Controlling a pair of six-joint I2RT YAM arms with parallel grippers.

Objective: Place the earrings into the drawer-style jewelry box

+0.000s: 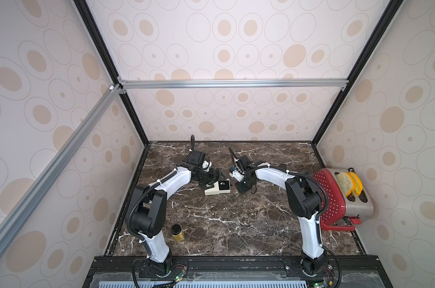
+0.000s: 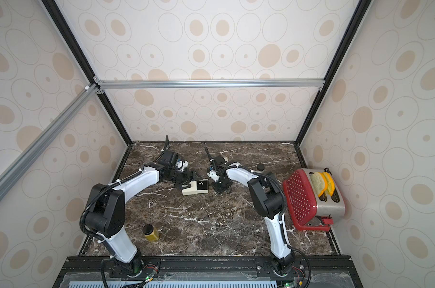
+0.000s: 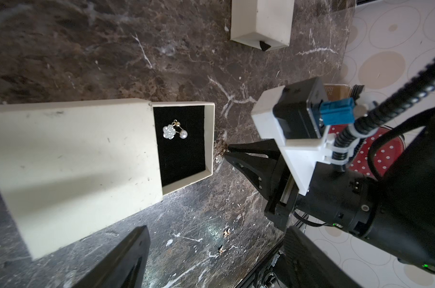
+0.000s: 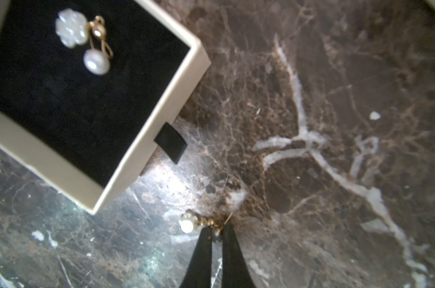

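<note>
The white drawer-style box (image 3: 73, 158) lies with its black-lined drawer (image 4: 78, 110) pulled out. One pearl-and-flower earring (image 4: 95, 61) rests in the drawer. Beside the drawer's end, outside it, another pearl earring (image 4: 188, 221) is at the tips of my right gripper, which is shut on it. My left gripper is over the box, its two fingers apart at the bottom of the left wrist view, with nothing seen between them.
A second white box (image 3: 260, 19) stands behind. A yellow-bodied jar (image 1: 178, 234) sits at the front left, a red toaster (image 1: 332, 196) at the far right. The front middle of the marble table is clear apart from small bits.
</note>
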